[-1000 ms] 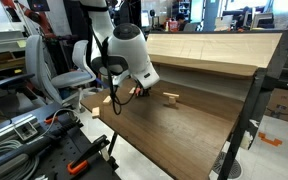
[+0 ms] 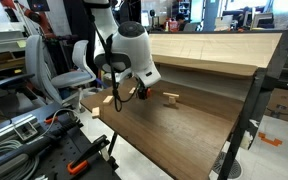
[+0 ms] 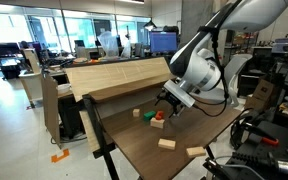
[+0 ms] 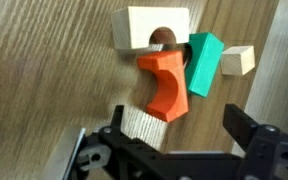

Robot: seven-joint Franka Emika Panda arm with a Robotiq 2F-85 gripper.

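Note:
In the wrist view an orange block with a curved notch lies on the wooden table. A pale wooden arch block sits against its upper end, and a green block leans close on the right. Beyond the green one is a small wooden cube. My gripper is open above the orange block, its fingers spread to either side with nothing held. From exterior view 2 the orange block shows beneath the arm, beside the green block.
Loose wooden blocks lie elsewhere on the table, one near the front and another by the edge. A raised wooden shelf runs along the back. The table's right part in exterior view 1 is bare.
The arm has shifted slightly to the right in exterior view 1. The blocks appear to stay where they were.

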